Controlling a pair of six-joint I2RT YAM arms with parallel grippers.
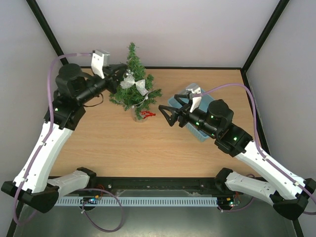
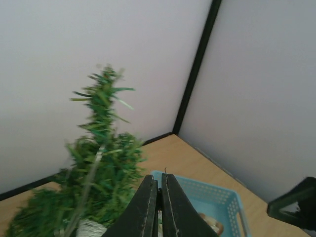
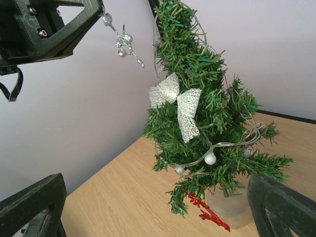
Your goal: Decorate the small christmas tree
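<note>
The small green Christmas tree stands upright at the back of the table, with a silver bow, a wire with white beads and a red ornament low down. My left gripper is at the tree's upper left, its fingers pressed together. From its tip a thin silver beaded sprig sticks out, in the right wrist view, left of the treetop and apart from the branches. Only a fine wire end shows above these fingertips in the left wrist view. My right gripper stands open and empty, facing the tree from the right.
Behind the right gripper sits a light blue basket holding a few items, partly hidden by the arm. A clear base supports the tree. The front and middle of the wooden table are free.
</note>
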